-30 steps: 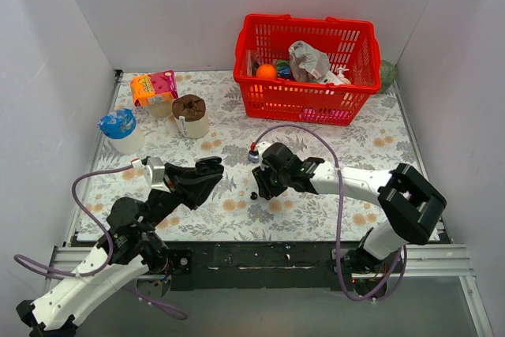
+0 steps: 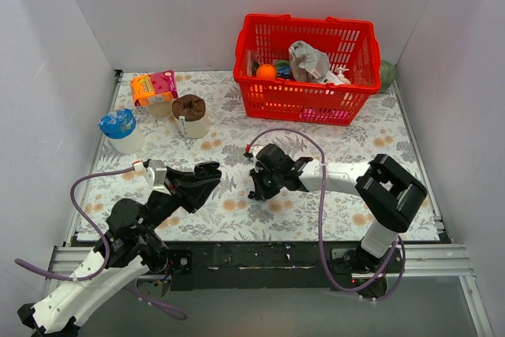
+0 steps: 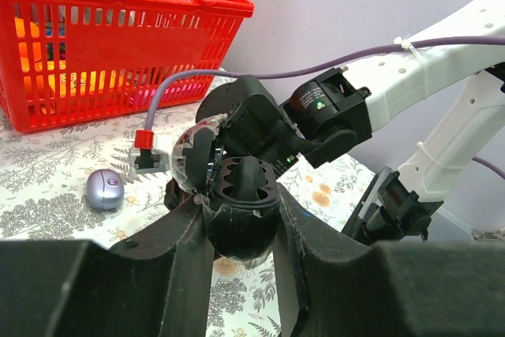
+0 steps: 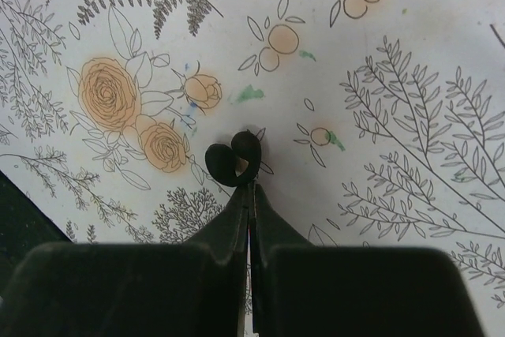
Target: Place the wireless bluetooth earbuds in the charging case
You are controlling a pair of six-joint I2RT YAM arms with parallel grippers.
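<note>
My left gripper is shut on the black charging case [image 3: 229, 225], held up off the table with its slotted inside showing. A dark rounded piece stands in the middle of the case; whether it is an earbud I cannot tell. In the top view, the case [image 2: 207, 169] is left of centre. One black earbud [image 4: 222, 165] lies on the patterned table, right at the tips of my right gripper. Those fingers are shut with nothing showing between them; whether they touch the earbud is unclear. From above, the earbud [image 2: 252, 195] is a small dark spot.
A red basket [image 2: 308, 88] of mixed goods stands at the back. Jars [image 2: 190, 120] and a pink-orange packet [image 2: 154, 87] occupy the back left. A small grey-purple object [image 3: 105, 189] lies on the table. The purple cable [image 2: 322, 211] loops over my right arm.
My right arm has shifted left, bringing its gripper down to the earbud, which was clear of the fingers before. The left arm and its case look almost still.
</note>
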